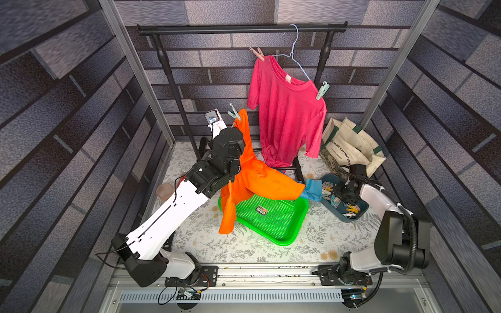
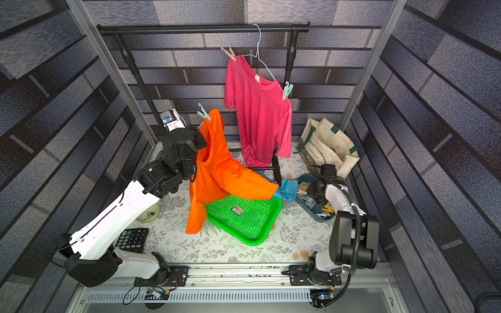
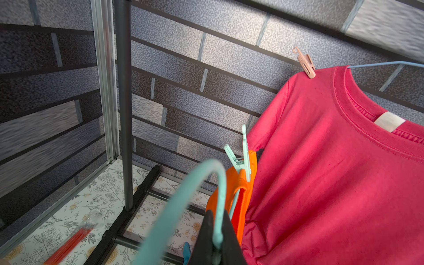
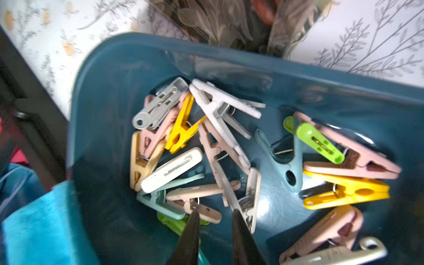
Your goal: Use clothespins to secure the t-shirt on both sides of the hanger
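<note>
In the left wrist view my left gripper is shut on the hook of a mint-green hanger (image 3: 217, 198), blurred close to the camera. From it hangs the orange t-shirt (image 1: 263, 180), its lower part draped over the green tray. A mint clothespin (image 3: 240, 161) grips the shirt's far shoulder; the near shoulder is hidden behind my left arm. Over the dark blue bin (image 4: 247, 61), my right gripper stands part open with fingertips apart, pointing down at a heap of mixed clothespins (image 4: 218, 119). No pin is seen clamped between its fingers.
A pink t-shirt (image 1: 284, 109) hangs on the black rack (image 1: 242, 29), with a pin at each shoulder. The green tray (image 1: 279, 241) lies mid-table. A beige bag (image 1: 347, 146) stands behind the bin, and a blue cloth (image 1: 312, 190) touches its left side.
</note>
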